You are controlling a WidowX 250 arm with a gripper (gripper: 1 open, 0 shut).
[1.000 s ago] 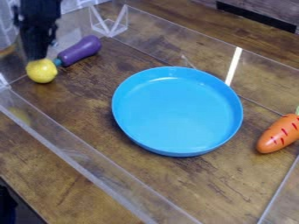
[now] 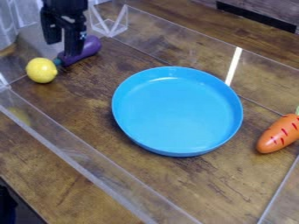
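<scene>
My black gripper (image 2: 66, 39) hangs at the upper left, open, its fingers pointing down over the purple eggplant (image 2: 86, 49), which it partly hides. A yellow lemon-like ball (image 2: 42, 71) lies just below and left of the gripper. A large blue plate (image 2: 177, 111) sits in the middle, and an orange toy carrot (image 2: 279, 132) lies at the right edge.
Clear plastic walls run along the left and lower left of the wooden table (image 2: 128, 192). The table is bare above the plate and below it.
Since a second ago my gripper has come from the top left to over the eggplant. The plate, ball and carrot have not moved.
</scene>
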